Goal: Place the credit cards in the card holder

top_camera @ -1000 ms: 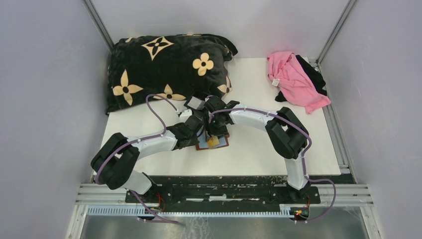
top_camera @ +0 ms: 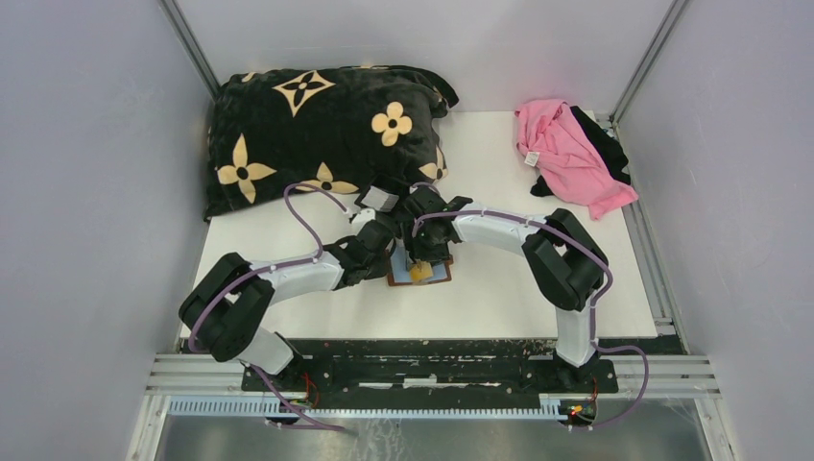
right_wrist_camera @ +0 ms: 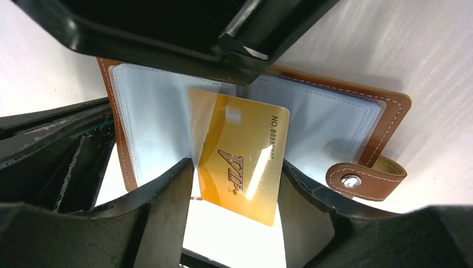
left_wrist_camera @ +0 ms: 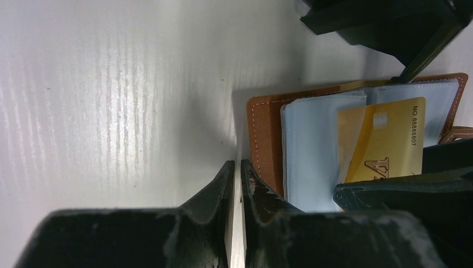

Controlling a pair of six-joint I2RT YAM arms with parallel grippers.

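Note:
The brown card holder (left_wrist_camera: 265, 134) lies open on the table, with pale blue sleeves (right_wrist_camera: 312, 123). A gold card (right_wrist_camera: 240, 156) sits partly inside the left sleeve in the right wrist view, its left strip showing through the plastic. My right gripper stands open over the holder, its fingertips either side of the card. My left gripper is at the holder's edge, its fingertips close together with a narrow gap; whether they grip the holder's edge is unclear.
A dark patterned cushion (top_camera: 317, 134) fills the back left, with a small grey object (top_camera: 377, 199) before it. Pink and black cloths (top_camera: 566, 158) lie at the back right. The table is clear at the front and sides.
Both grippers and the card holder with its gold card have shifted slightly to the right in the top view over the last second.

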